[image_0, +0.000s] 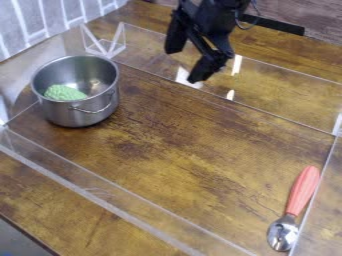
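The black gripper (190, 55) hangs at the top middle of the camera view over the back of the wooden table, its fingers apart and empty. A steel pot (90, 112) with a wire handle stands at the left, holding a green textured object (63, 93). An ice cream scoop (301, 196) with a red handle and metal head lies at the lower right, well apart from the gripper.
Clear low walls or strips border the wooden work area (174, 170), whose middle is bare. A white slatted structure (34, 20) stands at the back left.
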